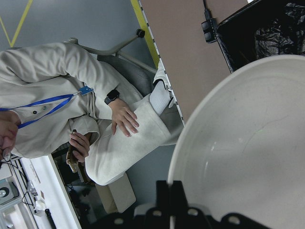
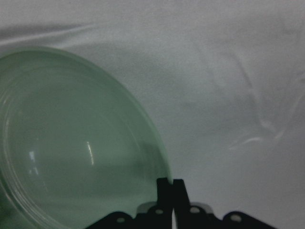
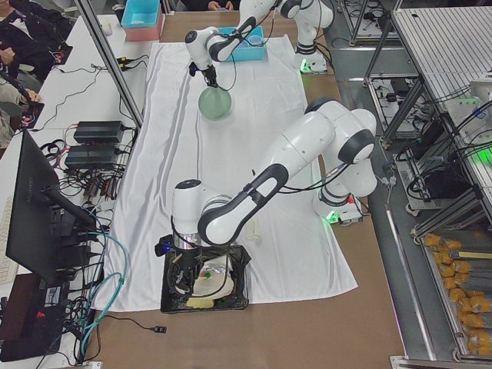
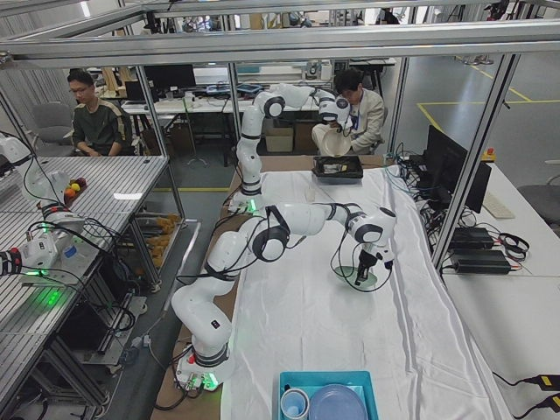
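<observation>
A white plate (image 1: 243, 138) fills the right of the left wrist view, held at its rim by my left gripper, which is shut on it above the black tray (image 3: 177, 301) of scraps. A green plate (image 2: 76, 133) is gripped at its edge by my right gripper over the white cloth (image 2: 233, 86), shut on that rim.
A blue bin (image 4: 367, 385) with a blue plate and a cup stands at the cloth's far end from the black tray. A monitor, boxes and cables line one side. A seated person (image 1: 71, 100) is close to the tray's end of the table.
</observation>
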